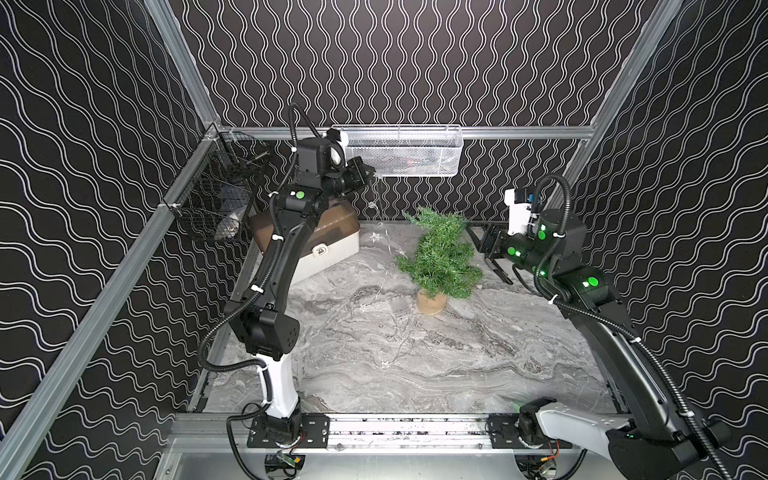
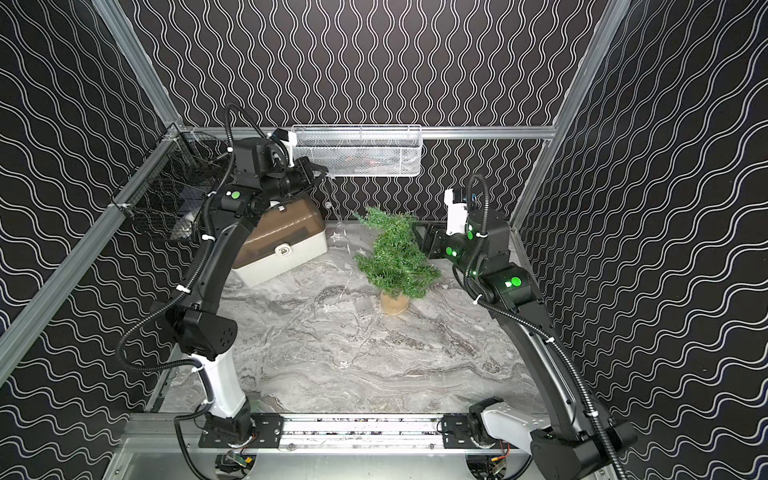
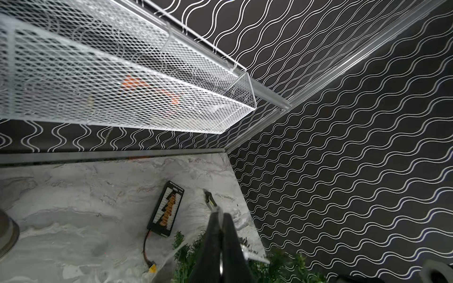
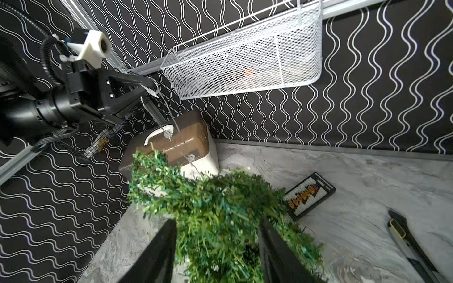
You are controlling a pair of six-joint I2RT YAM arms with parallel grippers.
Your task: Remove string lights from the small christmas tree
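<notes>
The small green tree [image 1: 438,256] stands upright in a tan pot [image 1: 431,302]. My left gripper [image 1: 366,171] is raised left of and behind it, shut on the thin string lights [image 4: 168,134], which hang from its fingertips with small ornaments, down toward the tabletop left of the tree. My right gripper [image 2: 424,237] stands open beside the tree's upper right side; in its wrist view foliage fills the space beyond the fingers, with no string clearly between them.
A brown-lidded box [image 2: 284,240] sits at the back left. A white mesh basket [image 4: 240,66] hangs on the back rail. A dark device [image 4: 309,193] and a black tool [image 4: 410,245] lie behind and right of the tree. The front tabletop is clear.
</notes>
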